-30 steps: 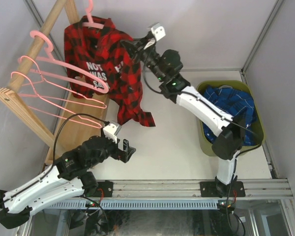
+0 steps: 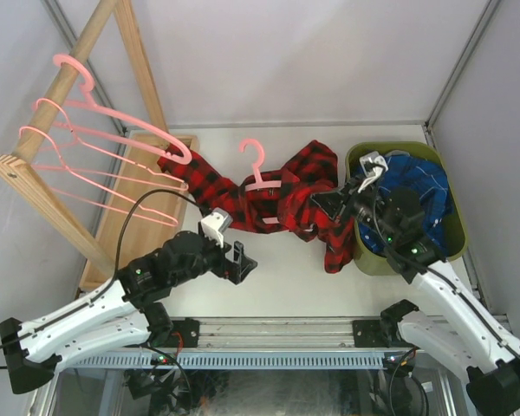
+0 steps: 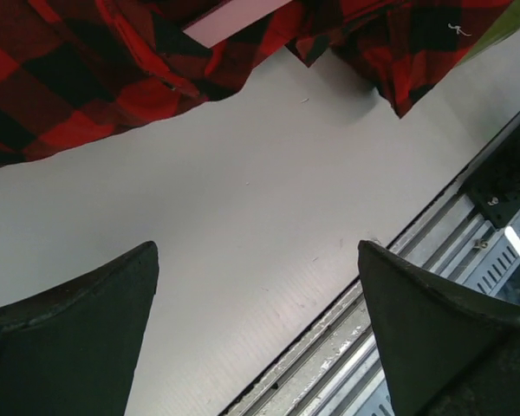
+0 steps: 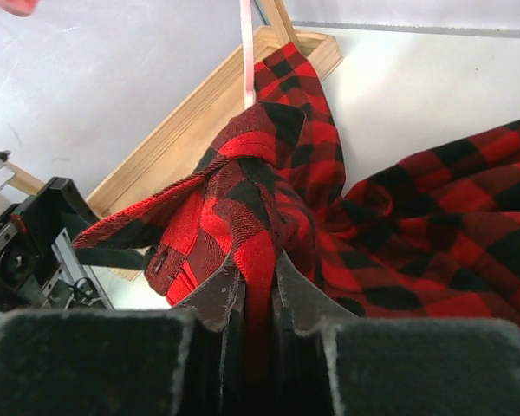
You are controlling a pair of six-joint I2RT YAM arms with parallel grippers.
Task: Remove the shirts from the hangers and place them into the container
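Note:
The red and black checked shirt (image 2: 308, 186) lies crumpled on the table, one sleeve stretched toward the wooden rack's base. Out of its collar stands the hook of a pink hanger (image 2: 257, 165), and the hanger's body is partly hidden in the cloth. My right gripper is shut on a fold of the shirt, at the shirt's right side near the bin. On the near side of the shirt, my left gripper (image 2: 240, 264) stands open and apart from it. Only bare table shows between its fingers.
At left a wooden rack (image 2: 78, 43) carries several empty pink hangers (image 2: 139, 126). A green bin (image 2: 459, 234) holding blue checked cloth (image 2: 407, 182) stands at right, close to the shirt. The table's front middle (image 2: 286, 286) is free.
The right arm has carried the shirt and hanger away from the rack, rightward and down onto the table. My left gripper has shifted slightly right and remains open.

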